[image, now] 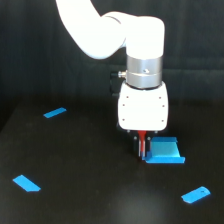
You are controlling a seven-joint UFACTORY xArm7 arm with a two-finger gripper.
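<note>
The white arm reaches down from the top of the camera view, and its gripper (142,150) points at the dark table. Between the dark fingers a narrow strip of a red object (142,142) shows; the rest of it is hidden. The fingers stand close together around the red. Whether they press on it is too small to tell. A blue, tray-like piece (168,158) lies just right of the fingertips, partly behind the gripper.
Blue tape strips mark the dark table: one at the back left (55,112), one at the front left (26,183) and one at the front right (196,195). The table's left and middle are otherwise clear.
</note>
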